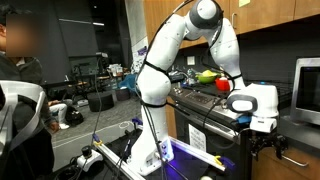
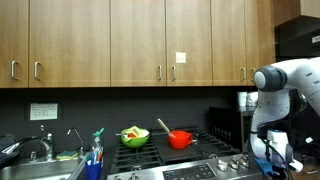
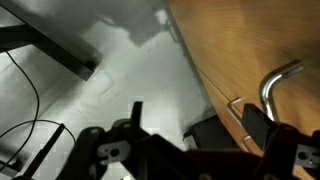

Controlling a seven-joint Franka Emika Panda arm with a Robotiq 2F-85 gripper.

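Observation:
My gripper points down beside the wooden cabinet front [image 3: 222, 45], its fingers well apart with nothing visible between them. A curved metal handle [image 3: 272, 90] on the cabinet shows near the right finger in the wrist view, with no clear contact. In exterior view 1, the gripper [image 1: 266, 147] hangs in front of the lower drawers at the right, beside a drawer handle [image 1: 294, 161]. Exterior view 2 has the white wrist [image 2: 271, 147] low at the far right, its fingertips hard to make out.
A red pot [image 2: 180, 139] and a green bowl [image 2: 133, 135] stand on the stovetop. Grey floor [image 3: 115, 70] lies open below the gripper. Further handles [image 3: 235, 106] line the cabinet front. A microwave [image 1: 308, 90] sits on the counter at the right.

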